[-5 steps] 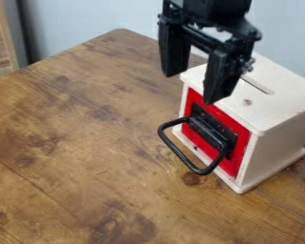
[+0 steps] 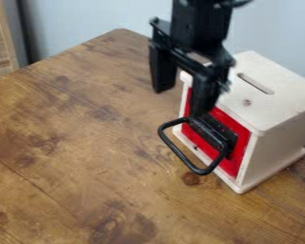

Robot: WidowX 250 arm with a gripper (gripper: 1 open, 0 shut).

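My black gripper (image 2: 183, 82) hangs open above the front of a white wooden box (image 2: 273, 135), with nothing visible between its fingers. The box has a slot in its top, a small knob and a red front panel (image 2: 193, 134) carrying a black fitting. A black U-shaped handle (image 2: 183, 163) sticks out from that panel, low over the table. The gripper partly hides the top front of the box.
The wooden table (image 2: 72, 152) is bare to the left of and in front of the box. A pale wall stands behind, and a light wooden piece (image 2: 0, 38) is at the far left edge.
The gripper has moved lower and slightly left over the last second, closer to the box's front. The box and handle look unchanged.
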